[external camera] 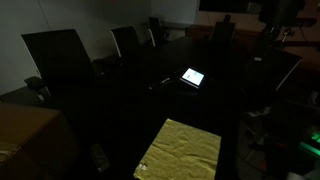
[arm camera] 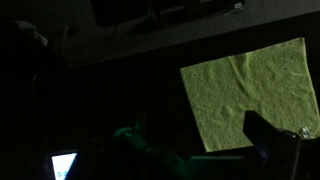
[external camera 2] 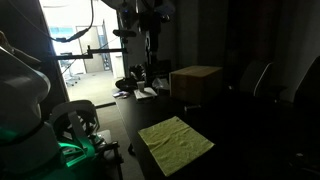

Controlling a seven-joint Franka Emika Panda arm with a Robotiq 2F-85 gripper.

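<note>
A yellow-green cloth [external camera: 180, 150] lies flat on the dark table, slightly creased; exterior view 2 also has this cloth [external camera 2: 175, 145]. In the wrist view, the cloth [arm camera: 245, 90] fills the right side, and one dark finger [arm camera: 268, 138] overlaps its lower edge. The other finger [arm camera: 131, 135], faintly green, is well apart to the left. My gripper [external camera 2: 152, 48] hangs high above the table, clear of the cloth. It looks open, and nothing shows between its fingers, though the picture is very dark.
A lit screen [external camera: 192, 77] lies farther along the table. A cardboard box [external camera 2: 196, 84] stands beyond the cloth. Small dark objects [external camera: 98, 157] lie left of the cloth. Chairs [external camera: 60, 57] line the table. Much of the tabletop is too dark to read.
</note>
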